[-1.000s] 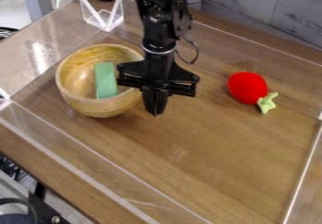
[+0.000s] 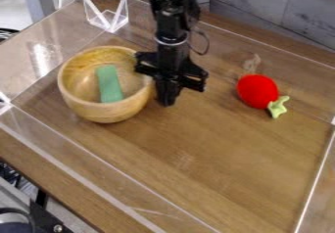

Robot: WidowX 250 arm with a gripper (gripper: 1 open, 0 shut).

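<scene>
A wooden bowl [image 2: 92, 105] sits on the left of the table, with a green block [image 2: 109, 80] lying inside it. My black gripper [image 2: 165, 98] is down low just at the bowl's right rim, pointing at the tabletop; it looks shut, with nothing seen between its fingers, though the tips are small and dark. A red plush vegetable [image 2: 257, 90] with pale green leaves lies to the right, apart from the gripper.
The wooden table [image 2: 222, 168] is otherwise clear at the front and right. Clear barriers run along its left and right edges, and a grey panelled wall [image 2: 262, 17] stands behind.
The arm has moved slightly back, away from the front of the table. The bowl and red vegetable look nearly unmoved.
</scene>
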